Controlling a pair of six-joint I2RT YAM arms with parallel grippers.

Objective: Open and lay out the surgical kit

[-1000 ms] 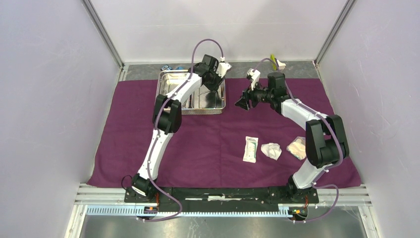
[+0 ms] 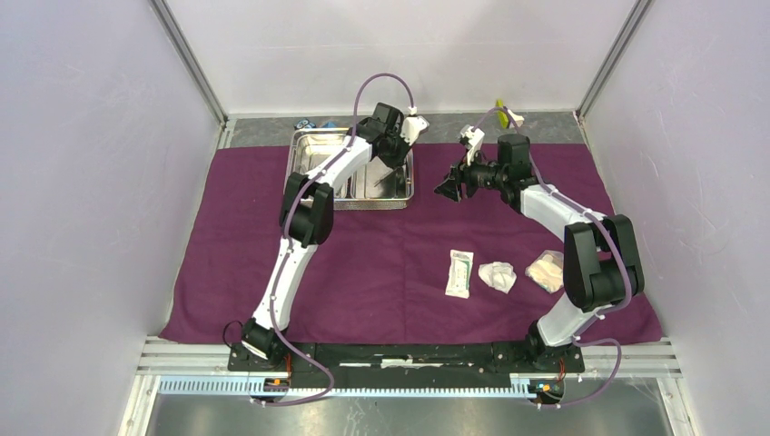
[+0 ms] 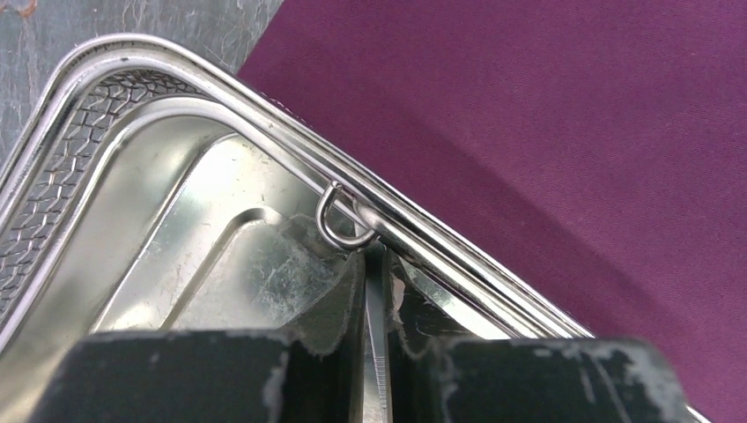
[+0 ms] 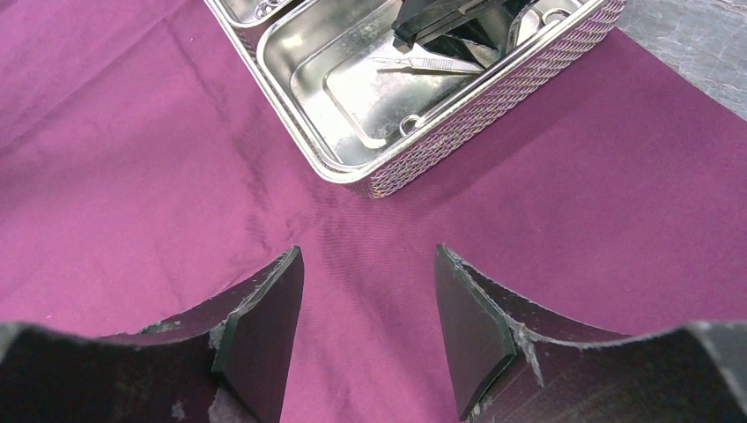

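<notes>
A steel mesh instrument tray (image 2: 403,197) with inner trays stands at the back centre of the purple cloth. My left gripper is down inside its right compartment, fingers close together around a slim steel instrument (image 3: 379,370), near a wire ring at the tray's edge; whether it grips is unclear. In the right wrist view a tweezer-like instrument (image 4: 427,66) lies under that gripper. My right gripper hangs open and empty over the cloth right of the tray.
A white packet (image 2: 459,273), a crumpled white gauze (image 2: 497,276) and a bagged beige bundle (image 2: 544,271) lie at front right. Small blue items and a yellow item sit on the back strip. The left and front-middle cloth is clear.
Both arms have shifted very slightly; the left gripper stays down in the tray and the right one stays beside it.
</notes>
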